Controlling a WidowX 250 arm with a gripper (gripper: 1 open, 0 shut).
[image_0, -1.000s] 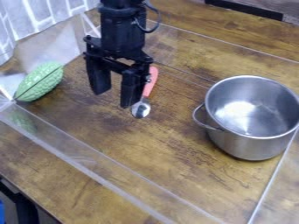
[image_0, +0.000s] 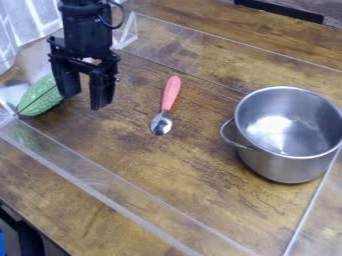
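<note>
The black gripper (image_0: 83, 88) hangs at the upper left, its fingers spread apart over and just right of a green corn-like object (image_0: 38, 97), which it partly hides. A spoon with a pink handle (image_0: 171, 92) and metal bowl lies on the wooden table, to the gripper's right. A large steel pot (image_0: 287, 140) with side handle stands at the right.
Clear plastic walls edge the work area at the left, back and front. The middle of the wooden table (image_0: 160, 180) between the spoon and the front wall is free.
The gripper has moved left, away from above the spoon toward the green object. The spoon and pot are unchanged.
</note>
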